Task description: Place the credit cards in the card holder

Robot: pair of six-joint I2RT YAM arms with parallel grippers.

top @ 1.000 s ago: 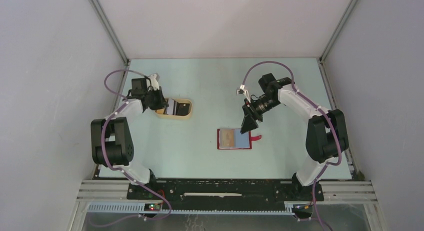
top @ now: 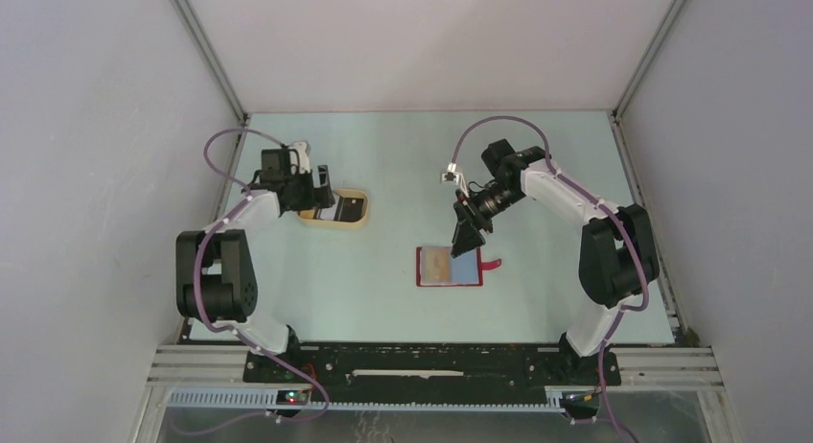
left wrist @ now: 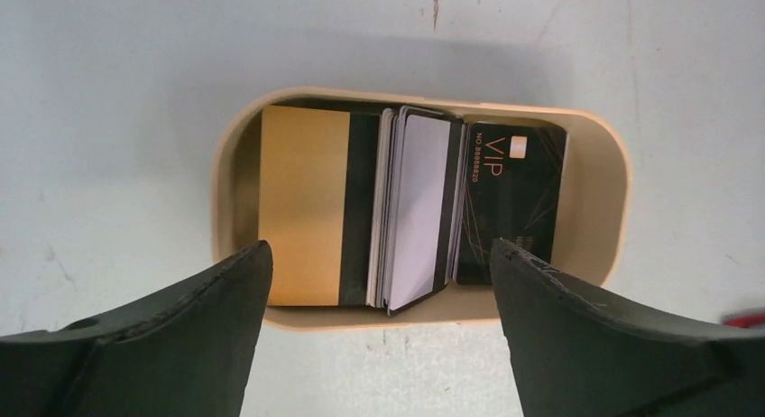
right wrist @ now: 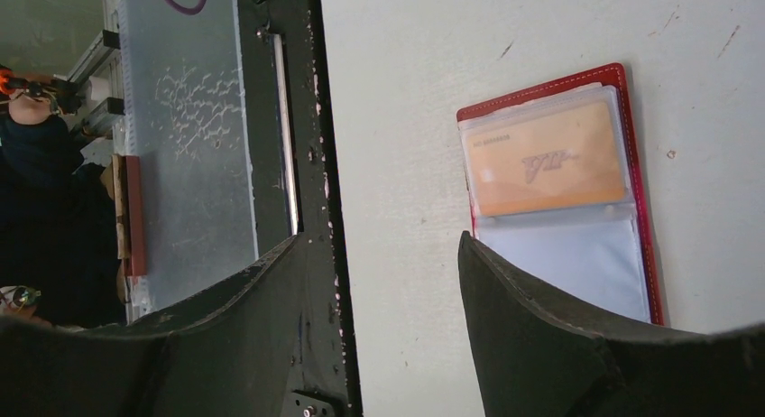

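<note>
Several credit cards lie in a cream tray (left wrist: 600,245): a gold card (left wrist: 305,205) on the left, a leaning stack with a white-faced card (left wrist: 419,205) in the middle, and a black VIP card (left wrist: 516,196) on the right. Over this tray my left gripper stands open with nothing between its fingers. The red card holder (top: 417,268) lies opened out at the table's front middle, an orange-tan card (right wrist: 550,164) in its clear sleeve and the lower sleeve (right wrist: 577,254) looking empty. My right gripper hovers beside the holder, fingers apart, holding nothing.
A red strap (top: 491,265) sticks out from the holder's right side. Bare white table (top: 393,165) stretches between tray and holder. The dark front rail (top: 403,357) borders the near edge.
My left gripper has shifted over the tray, and its fingers now show spread apart. The right gripper has moved slightly left. Tray and holder have stayed in place.
</note>
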